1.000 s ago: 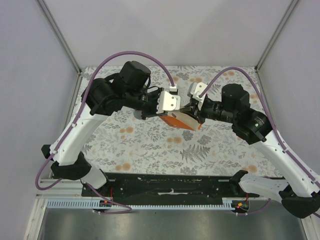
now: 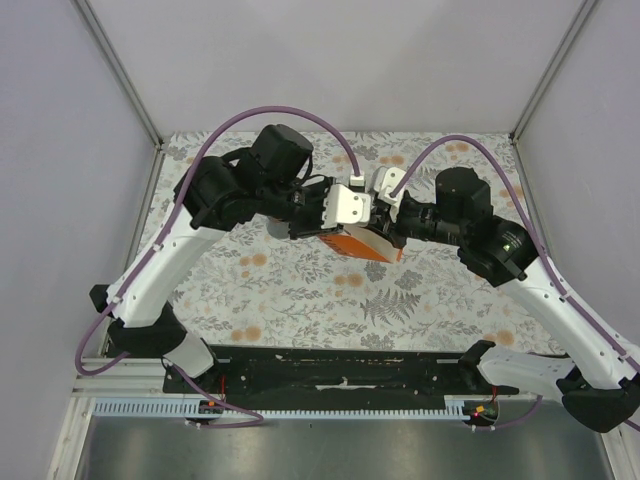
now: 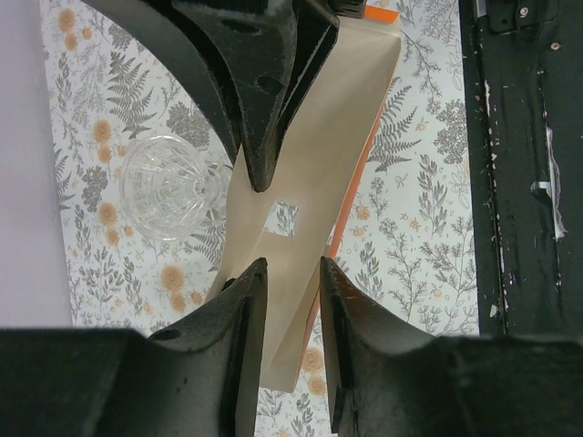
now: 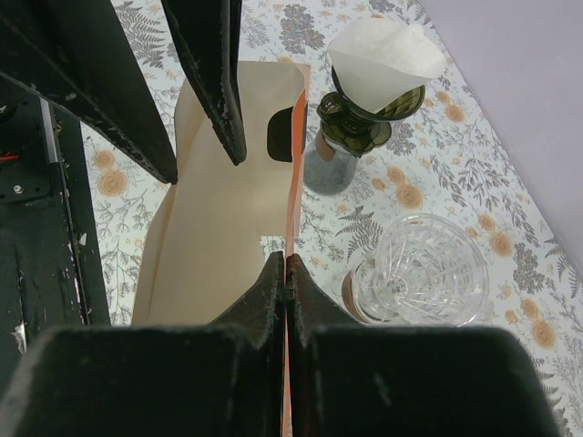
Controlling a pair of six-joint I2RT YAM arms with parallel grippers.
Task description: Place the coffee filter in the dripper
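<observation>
An orange-edged cream paper package (image 2: 355,245) is between both grippers. In the left wrist view the left gripper's fingertips (image 3: 291,269) are at its creased, cut-out face, slightly apart. In the right wrist view the right gripper is shut on the package's thin orange edge (image 4: 295,164). A white paper filter (image 4: 383,59) rests in a dark glass dripper (image 4: 383,107) on a stand behind the package.
A clear ribbed glass dripper (image 4: 433,269) stands on the floral mat (image 2: 250,290) near the package. The mat's front is clear; a dark edge strip (image 2: 330,365) runs along it.
Both grippers have shifted slightly since a second ago, the right one leftward toward the left one, the left one a little to the right. Little differs from a second ago.
</observation>
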